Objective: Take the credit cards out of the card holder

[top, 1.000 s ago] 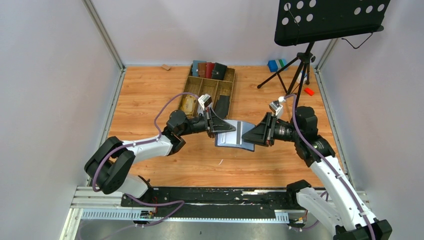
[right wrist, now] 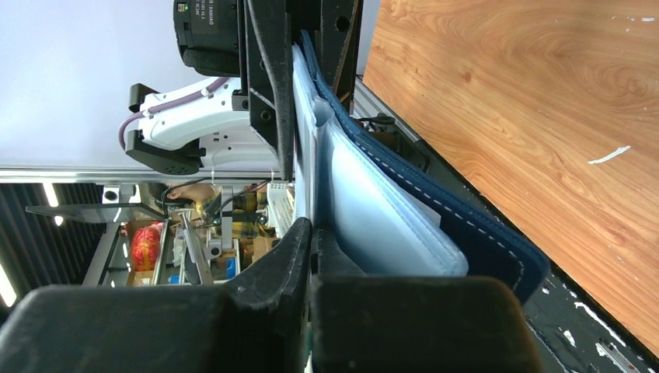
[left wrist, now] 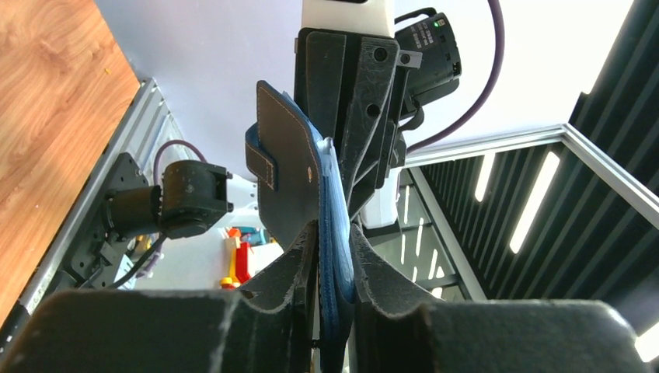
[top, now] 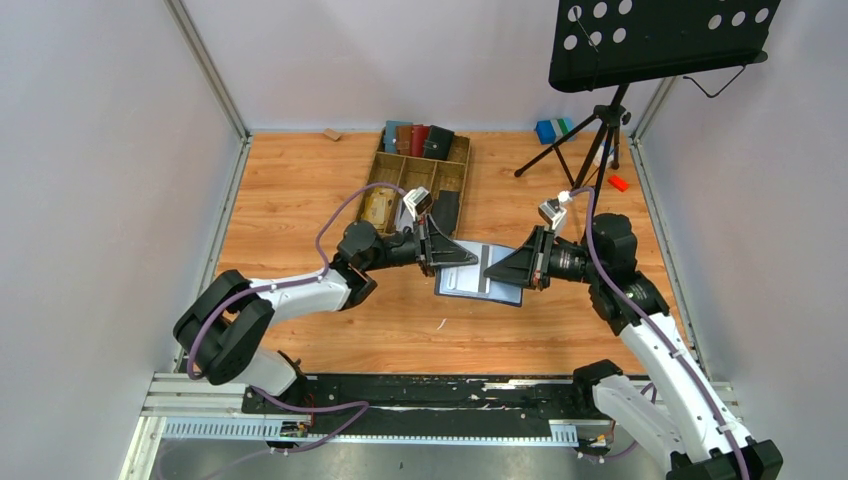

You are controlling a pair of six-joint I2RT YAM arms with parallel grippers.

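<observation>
The card holder (top: 460, 284) hangs above the table, opened out, with dark blue covers and clear sleeves inside. At its back left corner my left gripper (top: 475, 262) is part open, the holder's blue edge (left wrist: 330, 194) pinched between its fingers. My right gripper (top: 487, 275) reaches over the holder from the right. In the right wrist view its fingers (right wrist: 289, 252) are shut at the inner side of the sleeves (right wrist: 381, 210), with nothing clearly showing between them. Something pale lies within the sleeves, but I cannot tell single cards apart.
A wooden compartment tray (top: 455, 172) stands behind the arms, several card holders (top: 419, 139) at its back. A black music stand (top: 605, 110) is at the back right, by a small red block (top: 618, 183). The table's front is mostly clear.
My left gripper and the card holder have shifted slightly to the right, and more of the holder reaches under the right gripper. The right arm has moved only a little.
</observation>
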